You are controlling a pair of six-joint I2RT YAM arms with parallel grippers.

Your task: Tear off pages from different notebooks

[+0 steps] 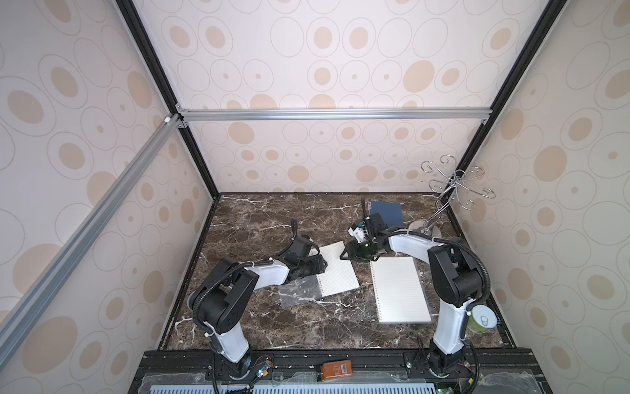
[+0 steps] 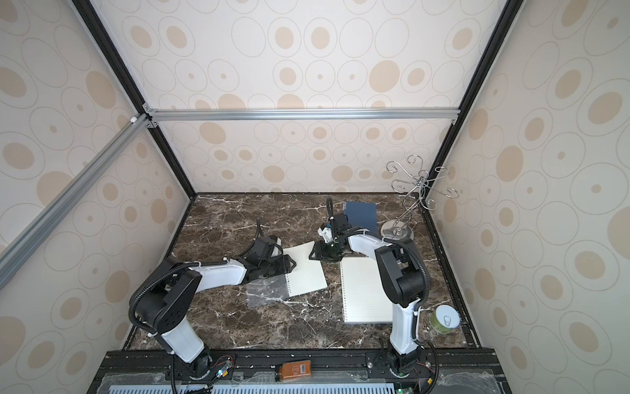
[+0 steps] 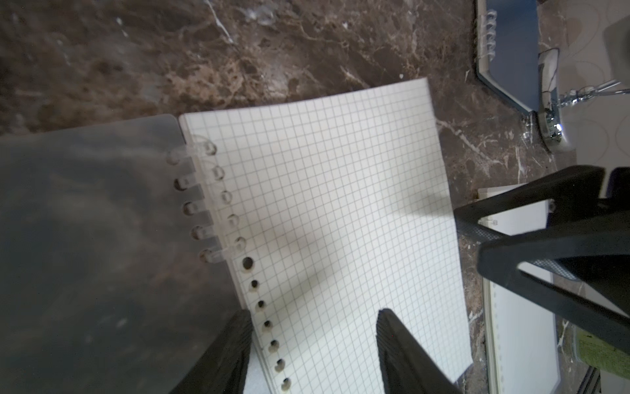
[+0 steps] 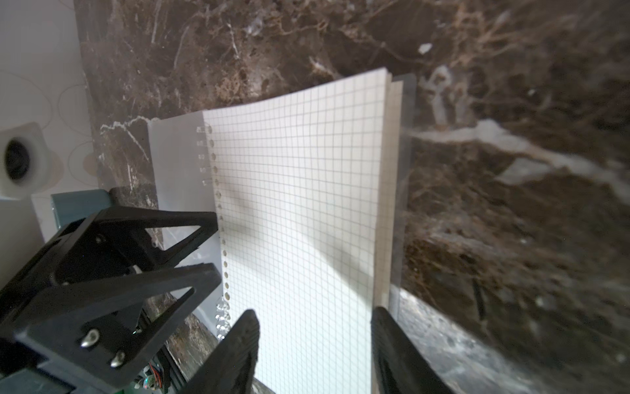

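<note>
A small squared notebook [image 1: 338, 275] lies open in the middle, its translucent cover [image 3: 85, 249] folded to the left. My left gripper stands open over its punched spine edge and lower page. My right gripper is open at the notebook's right edge, one finger over the page, the other by the edge of the sheets. Both hang low over the paper; whether either touches it I cannot tell. A larger lined notebook [image 1: 400, 289] lies to the right, and a blue notebook [image 1: 386, 213] at the back.
A chrome hook stand [image 1: 425, 228] stands at the back right. A green can [image 1: 482, 319] sits at the front right. The back left and front middle of the marble table [image 1: 256, 216] are clear.
</note>
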